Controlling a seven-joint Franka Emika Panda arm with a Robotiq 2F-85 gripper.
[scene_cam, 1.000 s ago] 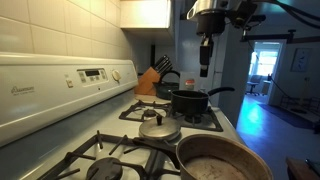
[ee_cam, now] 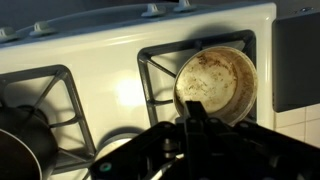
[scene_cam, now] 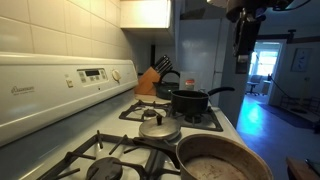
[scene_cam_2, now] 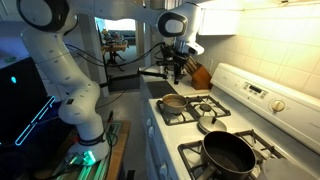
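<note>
My gripper hangs in the air high above the stove, clear of the cookware. In the wrist view the dark gripper overlaps the near rim of the pan with the brown-stained inside. Its fingers are too dark to show whether they are apart or together. That pan sits on a burner and looks empty. The black pot stands on a burner at the other end, its handle sticking out. Between them lies a metal lid with a knob.
The white backsplash with the oven controls runs along the stove's back. A knife block stands past the stove's end. Beyond the brown pan, the counter has a dark surface. Above the stove the air is mostly free.
In exterior view 1 my gripper has moved right and the arm has shifted with it. The pan, pot and lid have stayed where they were.
</note>
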